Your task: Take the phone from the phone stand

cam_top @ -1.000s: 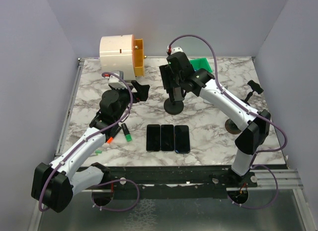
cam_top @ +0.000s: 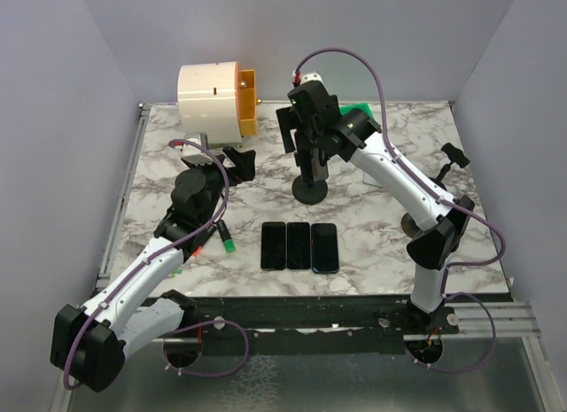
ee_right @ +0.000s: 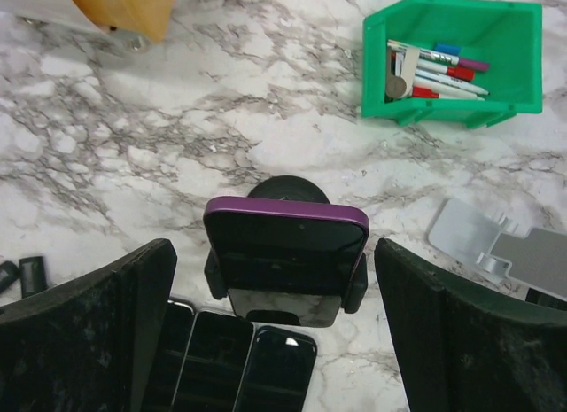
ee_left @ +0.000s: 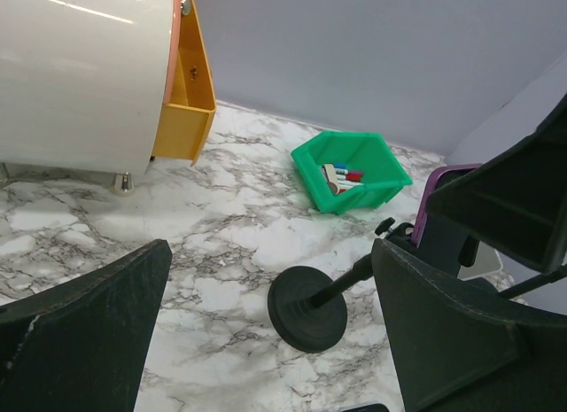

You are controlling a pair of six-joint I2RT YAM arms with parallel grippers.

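The phone [ee_right: 285, 248], dark with a purple rim, sits in the phone stand. In the right wrist view it lies between the widely parted fingers of my right gripper, with a gap on each side. The stand's round black base [cam_top: 310, 190] rests on the table; in the left wrist view its stem leans up to the right toward the phone's purple edge [ee_left: 434, 182]. A dark finger [ee_left: 514, 186] of the right gripper shows beside the phone there. Left of the stand, my left gripper is open and empty. From above, the right arm mostly covers the phone.
Three dark phones [cam_top: 299, 246] lie side by side in front of the stand. Behind it is a green bin [ee_right: 452, 62] holding markers. A white drum [cam_top: 208, 102] with a yellow part stands at back left. Another black stand [cam_top: 410, 224] is at right.
The phone stand's base has stayed in place.
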